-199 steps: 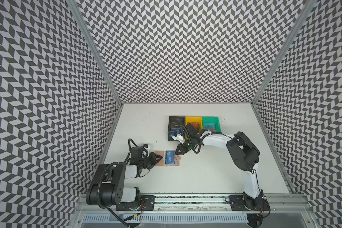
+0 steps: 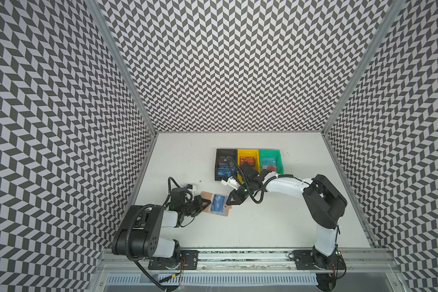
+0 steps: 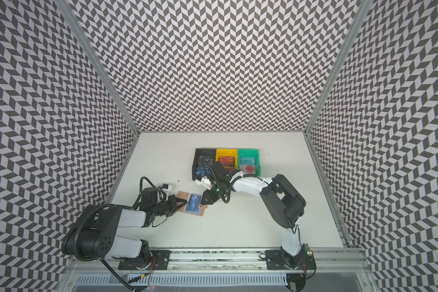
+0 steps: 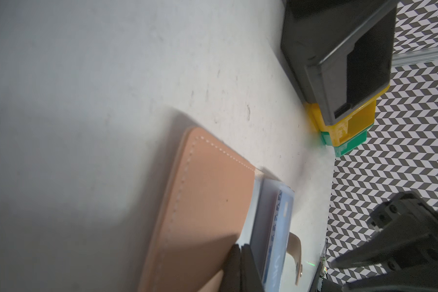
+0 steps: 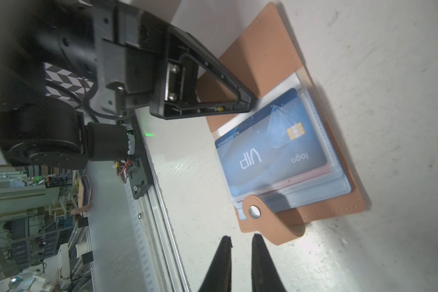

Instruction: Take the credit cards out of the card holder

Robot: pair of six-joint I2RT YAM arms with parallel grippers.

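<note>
The tan card holder (image 5: pixel 248 68) lies open on the table, its clear sleeves holding a blue VIP credit card (image 5: pixel 272 146); the snap tab (image 5: pixel 272 223) sticks out at one edge. My left gripper (image 2: pixel 206 203) is shut, its tips resting on the holder's bare tan flap beside the sleeves. My right gripper hovers at the snap-tab end, above and just off the holder, its fingertips slightly apart with nothing visible between them.
Behind the holder stand black (image 3: pixel 204 153), yellow (image 3: pixel 226 153) and green (image 3: pixel 248 153) bins with cards in them, partly hidden by my right arm. Bare table surrounds the holder.
My right arm has shifted slightly toward the front and right, its elbow lower. The card holder has turned slightly, and my left gripper has edged right.
</note>
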